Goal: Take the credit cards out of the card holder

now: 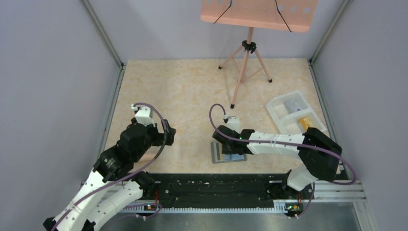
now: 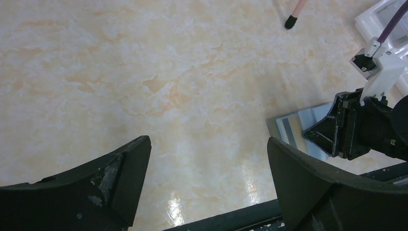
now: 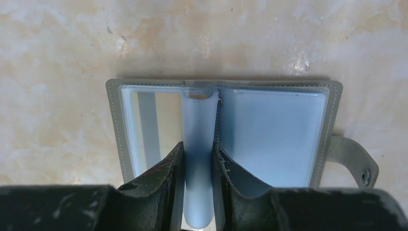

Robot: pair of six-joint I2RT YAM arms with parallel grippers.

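Note:
The grey card holder [image 3: 114,125] lies open near the table's front, with blue sleeves [image 3: 272,130], cream-and-grey striping at its left and a snap strap [image 3: 352,159] at its right. A translucent sleeve [image 3: 197,125] stands along the middle. My right gripper is over it, a fingertip on each side of that sleeve; whether they grip it is unclear. At the left of the table, my left gripper is open with nothing between its fingers, away from the holder.
A white divided tray [image 1: 276,111] with grey and yellow items sits at the right. A pink tripod stand [image 1: 245,62] is at the back. The centre and left of the table are mostly clear.

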